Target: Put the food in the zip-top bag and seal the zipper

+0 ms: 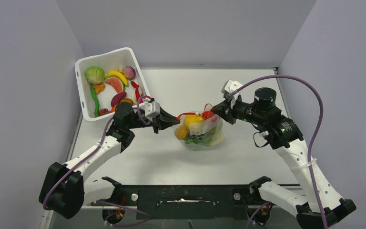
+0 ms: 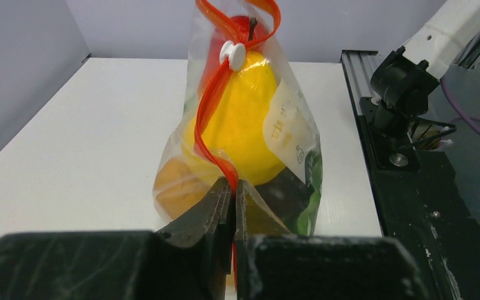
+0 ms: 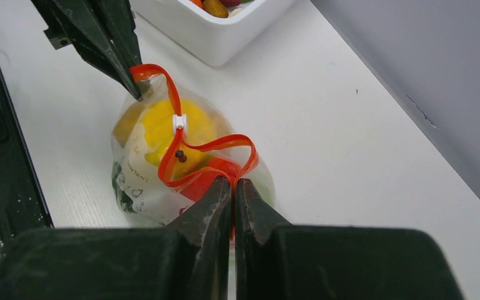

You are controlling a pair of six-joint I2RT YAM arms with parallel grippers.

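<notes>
The clear zip top bag (image 1: 198, 136) with red zipper is full of food, including a yellow piece (image 2: 244, 125) and a red one. Its white slider (image 2: 232, 55) sits on the red zipper (image 3: 178, 150). My left gripper (image 1: 175, 119) is shut on one end of the zipper strip at the bag's left, as the left wrist view shows. My right gripper (image 1: 215, 109) is shut on the other end, where the strip bends into loops in the right wrist view. The bag's lower part is partly hidden by the fingers in both wrist views.
A white bin (image 1: 81, 86) of vegetables and fruit stands at the back left, beside the left arm. The white table (image 1: 186, 86) is clear behind and in front of the bag. Walls stand at the back and both sides.
</notes>
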